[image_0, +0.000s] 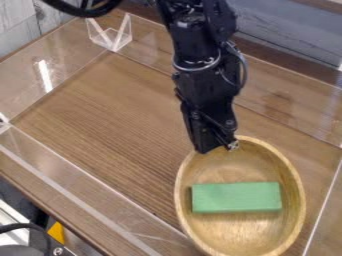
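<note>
My black gripper (214, 138) hangs over the back rim of a round tan bowl (239, 235) at the lower right, its fingers pointing down. Whether it is open or shut is not clear from this angle. A green block (235, 197) lies flat inside the bowl.
The wooden table (94, 130) is mostly clear to the left and behind. Clear plastic edging runs along its sides. A small transparent holder (110, 30) is at the back left. A black cable and a yellow piece show at the bottom left corner.
</note>
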